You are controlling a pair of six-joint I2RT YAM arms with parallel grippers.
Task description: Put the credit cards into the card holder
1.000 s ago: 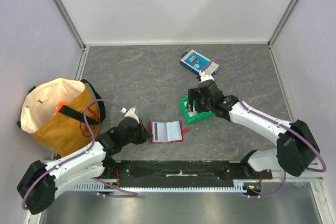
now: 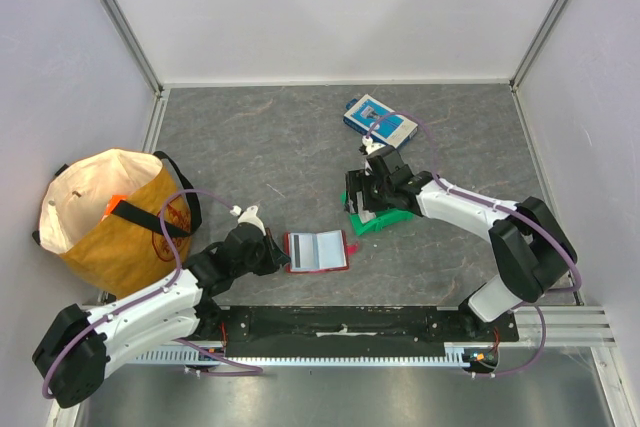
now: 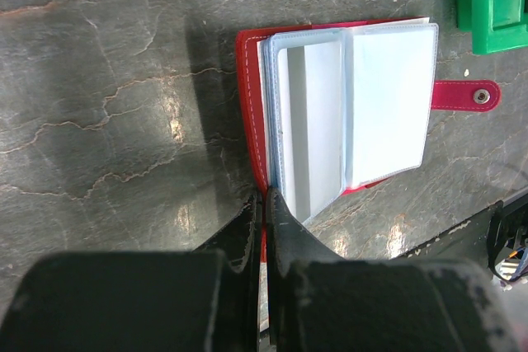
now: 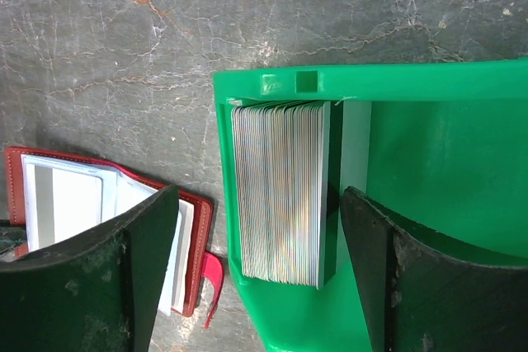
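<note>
The open card holder (image 2: 318,251), red with clear sleeves, lies at the front middle of the table. My left gripper is shut at the holder's left edge, touching the red cover; whether the cover is pinched between the fingers I cannot tell. A tight upright stack of white-edged cards (image 4: 279,191) stands in the left end of the green tray (image 4: 429,80). Over that stack my right gripper is open, one finger (image 4: 148,245) on the stack's left and the other (image 4: 371,237) on its right, with nothing held.
A blue and white box (image 2: 380,121) lies behind the tray. At the left stands a yellow bag (image 2: 135,257) with an open top. The back left of the table is clear. The holder's red snap strap (image 3: 466,96) points toward the tray.
My right gripper has moved left across the tray to its left end, over the card stack. The left arm and the card holder have stayed in place.
</note>
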